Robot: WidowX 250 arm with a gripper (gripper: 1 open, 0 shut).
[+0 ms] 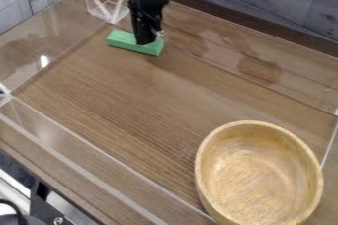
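Note:
The black gripper (145, 28) reaches down from the top of the camera view to a green block (126, 41) lying on the wooden table near its back left. Its lower end is at or just over the block's upper part; whether it touches or grips the block cannot be told. The fingers are too small and dark to show whether they are open or shut.
A large round wooden bowl (256, 174) stands at the front right. A clear plastic object (106, 6) is left of the arm, by the back corner. The middle and left of the table are otherwise bare, with walls behind.

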